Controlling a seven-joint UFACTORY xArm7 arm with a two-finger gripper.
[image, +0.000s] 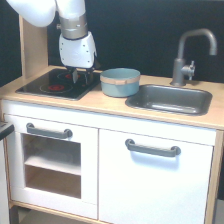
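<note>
The teal pot (121, 88) stands upright on the wooden counter between the stove and the sink. Above the right half of the black stove top (46, 88) hangs my gripper (82, 76), pointing down, to the left of the pot. Its dark fingers blend into the dark background, so whether they are apart or together does not show clearly. No object is seen hanging from them.
A metal sink (170, 99) with a grey tap (182, 70) takes up the right of the counter. Below are an oven door (48, 133) and a white cabinet door (153, 180), both closed. A wooden post (34, 40) rises at the left.
</note>
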